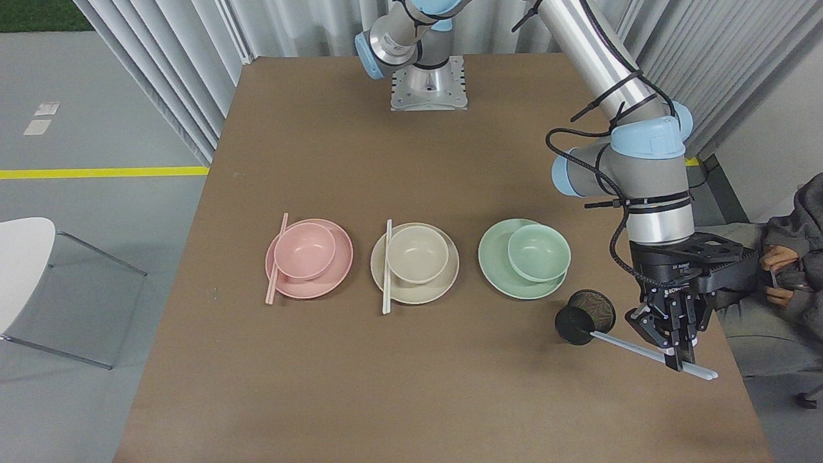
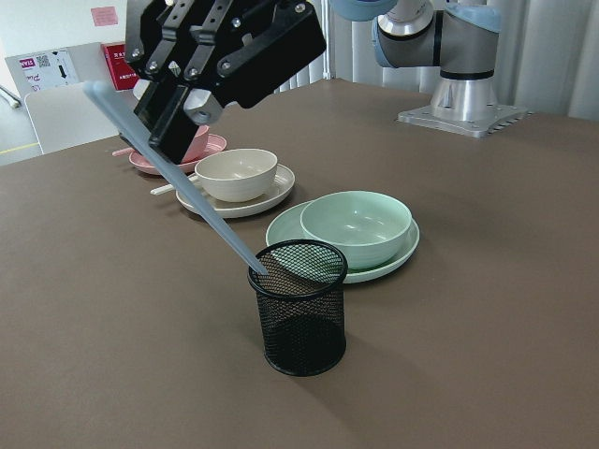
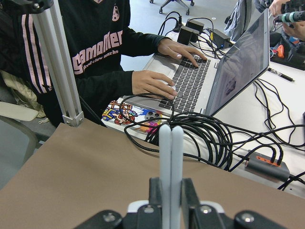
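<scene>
My gripper (image 1: 673, 355) is shut on a pair of pale chopsticks (image 2: 187, 187), held slanting with their lower tips at the mouth of a black mesh cup (image 2: 303, 327) standing on the table. In the wrist view the chopsticks (image 3: 170, 167) point up between the fingers. Left of the cup are three settings: a green bowl (image 1: 538, 252) on a green plate (image 1: 497, 266), a cream bowl (image 1: 417, 254) on a cream plate with white chopsticks (image 1: 386, 293), and a pink bowl (image 1: 305, 251) on a pink plate with pink chopsticks (image 1: 271, 285).
My arm's base (image 1: 428, 96) stands at the back of the table (image 1: 401, 386). The near part and middle back are clear. A seated person (image 1: 802, 285) is beside the right edge; the wrist view shows a laptop and cables (image 3: 205, 138) beyond the table.
</scene>
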